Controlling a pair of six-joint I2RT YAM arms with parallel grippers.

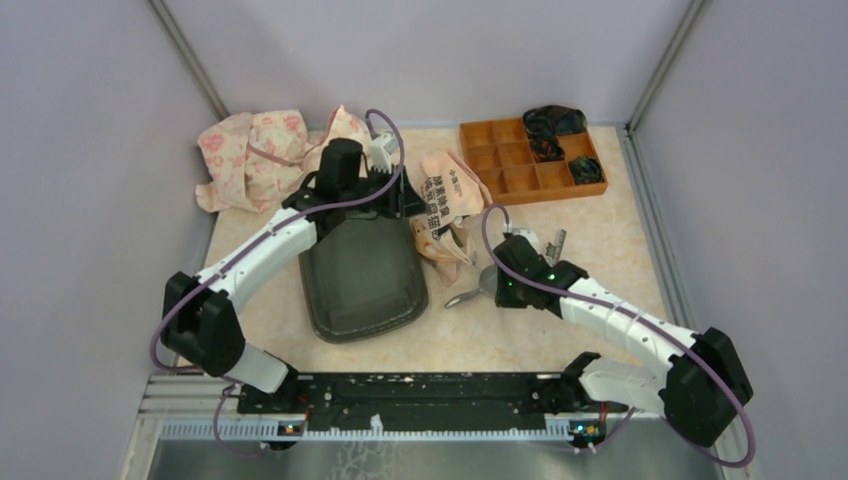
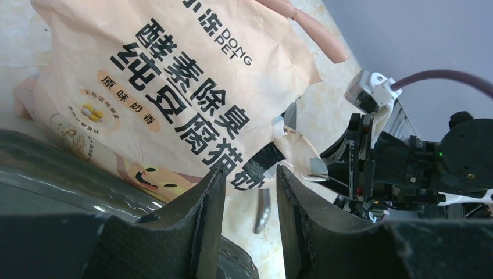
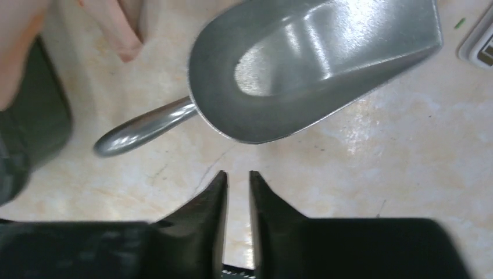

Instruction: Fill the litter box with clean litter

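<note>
The dark litter box (image 1: 365,280) lies left of centre in the top view, its visible floor bare. Beside its right rim is the pinkish litter bag (image 1: 452,195), torn at its lower right end. My left gripper is open at the bag's left side, with clear space between its fingers. A metal scoop (image 3: 314,70) with an empty bowl fills the upper part of the right wrist view, its handle (image 3: 145,128) pointing toward the box. Narrowly open and holding nothing, my right gripper hangs apart from the scoop. From above, my right arm hides part of the scoop.
A wooden divided tray (image 1: 520,165) with dark items stands at the back right. Crumpled pink patterned cloth (image 1: 255,160) lies at the back left. A small grey-white device (image 3: 482,49) is right of the scoop. The table's front right is clear.
</note>
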